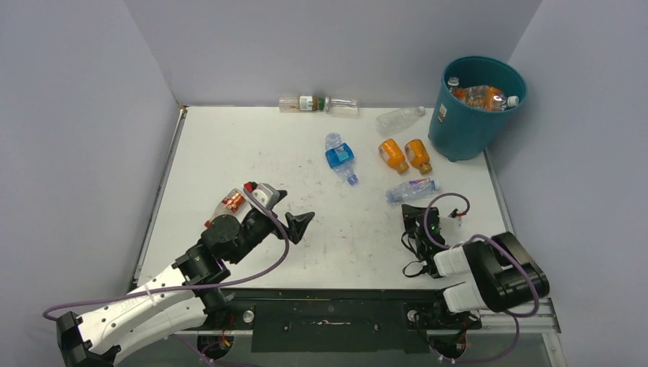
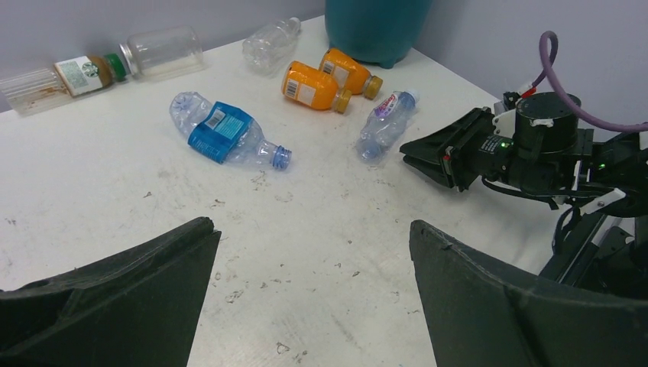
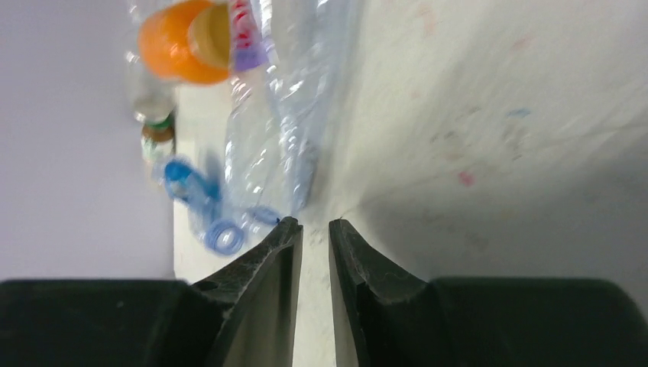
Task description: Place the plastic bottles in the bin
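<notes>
A clear bottle [image 1: 410, 191] lies on the right of the table. Just below it is my right gripper, low over the table with fingertips close together; I cannot tell that anything is between them. My left gripper [image 1: 298, 222] stands open over the left-centre, nothing between its fingers. Also lying loose are a blue-label bottle [image 1: 340, 155], two orange bottles [image 1: 391, 154], a pale bottle [image 1: 396, 122], a red-label bottle [image 1: 228, 203] and two clear containers [image 1: 344, 107] at the back. The teal bin [image 1: 466, 130] holds several bottles.
White walls [image 1: 588, 153] enclose the table [image 1: 267, 153] at the back and sides. The bin fills the back right corner. The middle of the table is largely clear. Purple cables loop over both arms.
</notes>
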